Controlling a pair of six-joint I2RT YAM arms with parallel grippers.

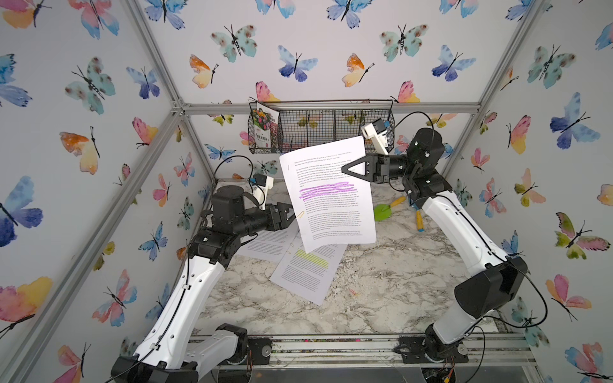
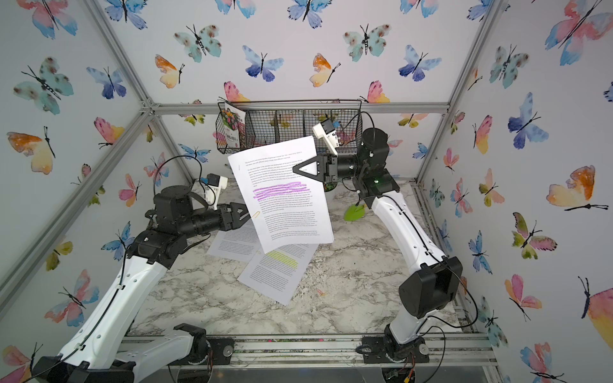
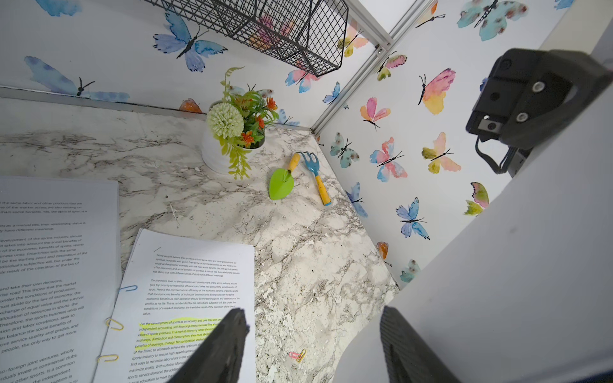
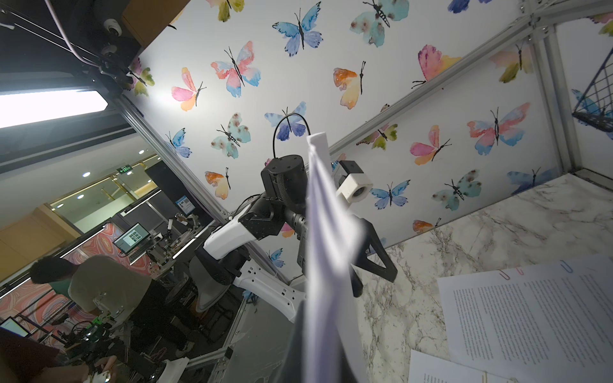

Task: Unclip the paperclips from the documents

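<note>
My right gripper [image 1: 348, 168] is shut on a raised document [image 1: 325, 210] with purple highlighting, seen nearly edge-on in the right wrist view. A yellow paperclip [image 1: 299, 214] sits on its left edge. My left gripper [image 1: 290, 214] stands just beside that edge, fingers apart, nothing visible between them. In the left wrist view two documents lie on the table: one plain [image 3: 44, 255], one with yellow highlighting [image 3: 191, 287]. Blue and yellow paperclips [image 3: 127, 288] are clipped along the latter's left edge. Small loose clips [image 3: 298, 355] lie on the marble to its right.
A wire basket [image 1: 319, 127] hangs at the back. A plant pot [image 3: 217, 153], green trowel [image 3: 281, 182] and small rake [image 3: 319, 185] stand or lie at the back right. The front and right of the table [image 1: 408, 274] are mostly clear.
</note>
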